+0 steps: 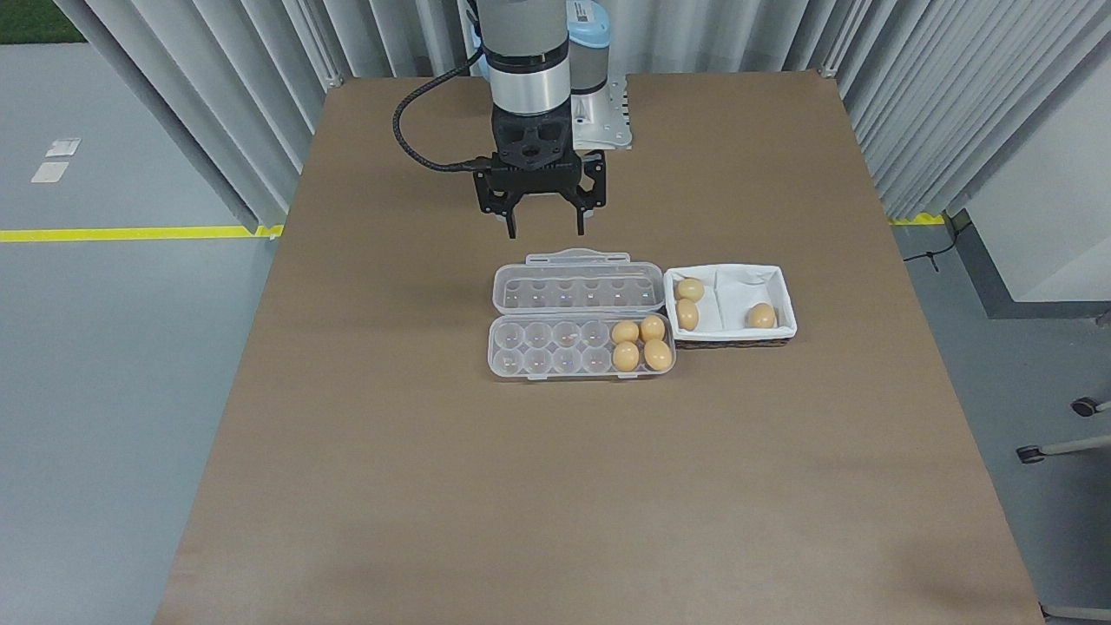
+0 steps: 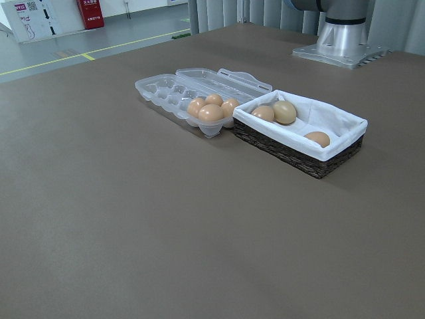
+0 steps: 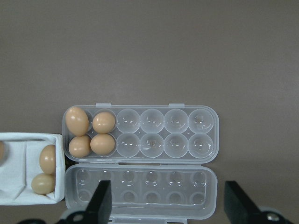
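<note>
My gripper (image 1: 546, 224) hangs open above the table behind the egg carton, with nothing between its fingers; in the wrist view its two fingers show at the bottom. The clear plastic carton (image 1: 552, 347) lies open, lid (image 1: 578, 286) toward the back, with several brown eggs (image 3: 102, 144) filling the cells at the basket end; the other cells are empty. Beside it stands a white-lined wicker basket (image 2: 285, 154) holding three eggs (image 1: 761, 314), two along the carton side and one apart.
The brown table (image 1: 552, 479) is clear in front of, behind and to the left of the carton. The robot's base plate (image 2: 339, 54) sits at the back edge, with grey curtains behind it.
</note>
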